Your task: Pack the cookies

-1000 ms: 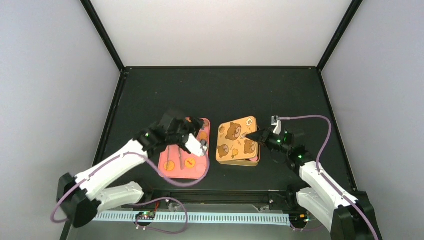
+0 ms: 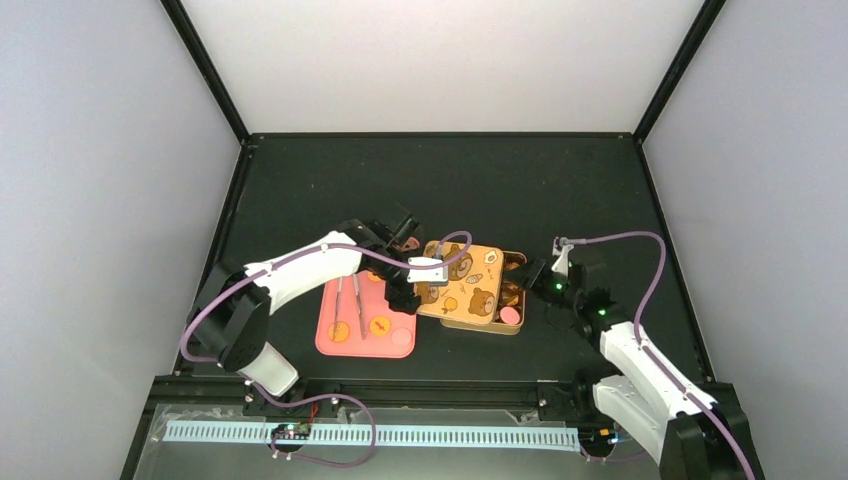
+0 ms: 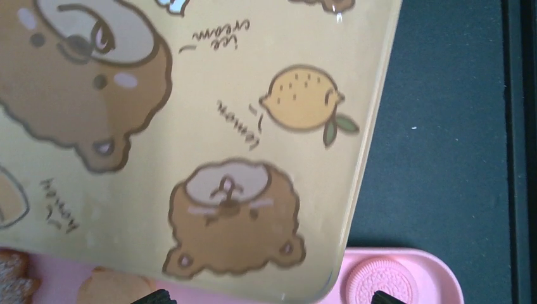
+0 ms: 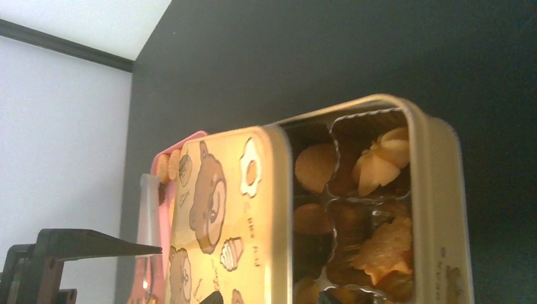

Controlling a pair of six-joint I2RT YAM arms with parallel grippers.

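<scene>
A cookie box with bear drawings stands mid-table; its right-hand compartments, holding several cookies, lie uncovered. Its lid is shifted left, resting askew with its left end over the pink tray's right edge. In the left wrist view the lid fills the upper left, and its corner comes between the fingertips of my left gripper, which is open. My right gripper is open at the box's right side, one fingertip over the lid and the other over the compartments.
Left of the box is a pink tray with several cookies and two utensils, partly under my left arm. A pink round cookie lies near its corner. The black table behind and to the far right is free.
The lid has slid left off the right part of the box and now reaches the tray. The left gripper has swung in over the lid's edge.
</scene>
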